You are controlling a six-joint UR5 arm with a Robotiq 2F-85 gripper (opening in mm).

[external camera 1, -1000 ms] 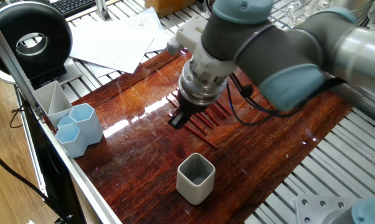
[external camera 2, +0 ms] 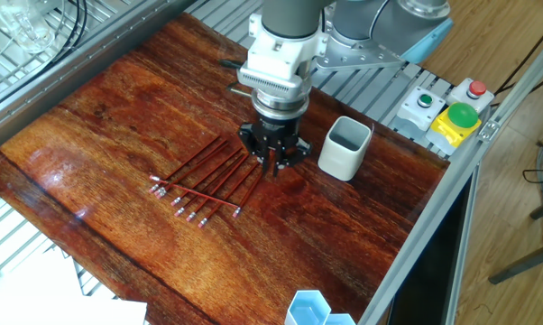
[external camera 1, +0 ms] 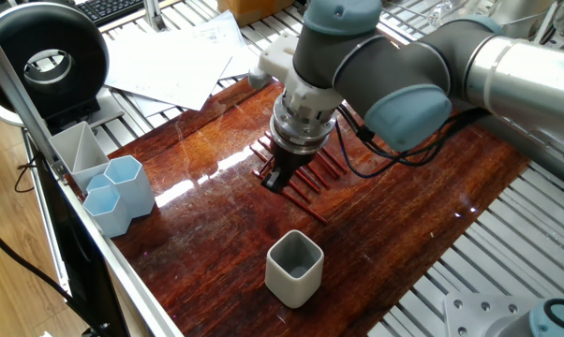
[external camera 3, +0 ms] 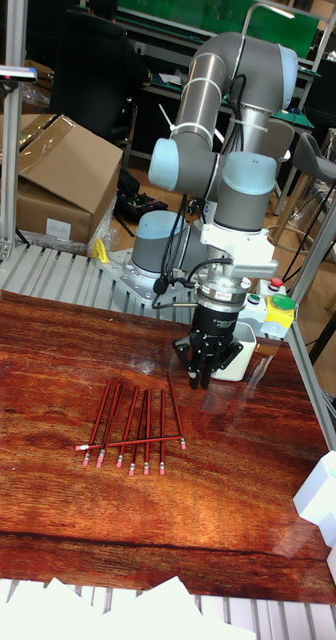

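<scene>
Several dark red pencils (external camera 2: pixel 219 178) with pale eraser ends lie on the glossy brown table, most side by side, one across the others. In exterior view 3 the group of pencils (external camera 3: pixel 133 425) is left of my gripper (external camera 3: pixel 202 378). The black gripper (external camera 2: pixel 271 170) points down near the end of the outermost pencil, between the group and a white square cup (external camera 2: pixel 345 153). Its fingertips look close together; whether they meet, or a pencil is between them, is unclear. The cup (external camera 1: pixel 294 277) stands upright, its visible inside empty. My gripper (external camera 1: pixel 274 182) partly covers the pencils in exterior view 1.
Pale blue hexagonal holders (external camera 1: pixel 123 192) and a white angular container (external camera 1: pixel 79 150) stand at the table's edge. White papers (external camera 1: pixel 170 70) lie beyond the table. Emergency-stop boxes (external camera 2: pixel 455 123) sit inside a rail. Wide areas of the wood are bare.
Across exterior view 1, the forearm has shifted left and up, while the gripper tip has moved slightly right. Cup and visible pencils appear unmoved.
</scene>
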